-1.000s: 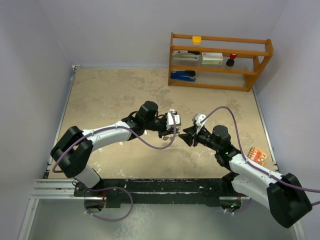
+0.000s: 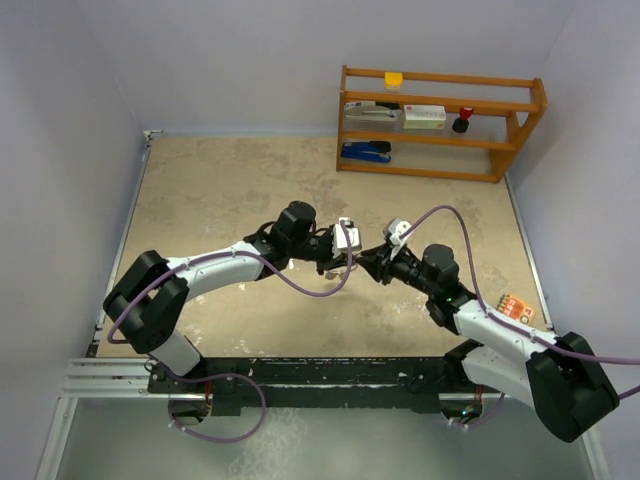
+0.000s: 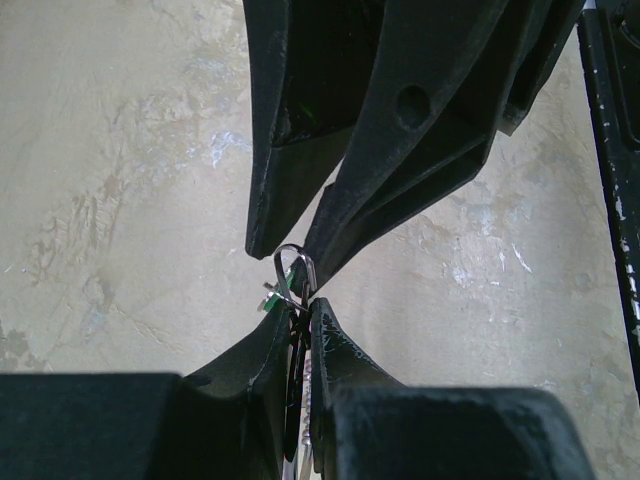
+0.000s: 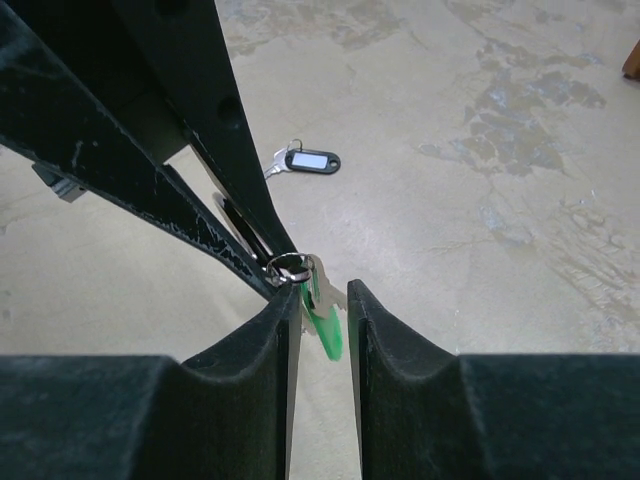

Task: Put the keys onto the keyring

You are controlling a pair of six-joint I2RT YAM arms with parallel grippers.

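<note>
My left gripper is shut on a small metal keyring (image 3: 282, 262), whose loop stands up past the fingertips. From the ring hang a green tag (image 4: 325, 328) and a silver key (image 4: 322, 280). My right gripper is part open beside the ring; in its own view the tag and key show in the gap, but contact with its fingers is unclear. On the table beyond lies another key (image 4: 277, 165) with a black tag (image 4: 313, 161). In the top view both grippers meet near the table's middle, hiding the ring.
A wooden shelf (image 2: 440, 140) with stationery stands at the back right. An orange notepad (image 2: 515, 308) lies near the right edge. Around the meeting grippers the table (image 2: 220, 180) is mostly bare.
The right arm has shifted slightly left and toward the back, bringing its gripper nearer the left one. My left arm stays in place.
</note>
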